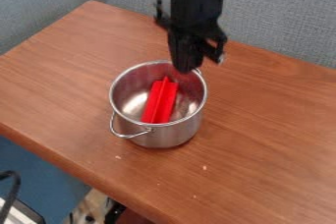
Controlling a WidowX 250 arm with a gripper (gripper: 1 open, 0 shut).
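Observation:
A steel pot [175, 131] with wire handles stands left of the middle of the wooden table, with red sticks [159, 100] lying inside it. The black gripper [196, 57] hangs over the back rim of the pot, blurred, its fingers apparently shut, with nothing visible between them.
The wooden table [262, 149] is clear to the left and right of the pot. A grey fabric wall stands behind it. Past the near left edge are a blue surface, a cable and some clutter on the floor.

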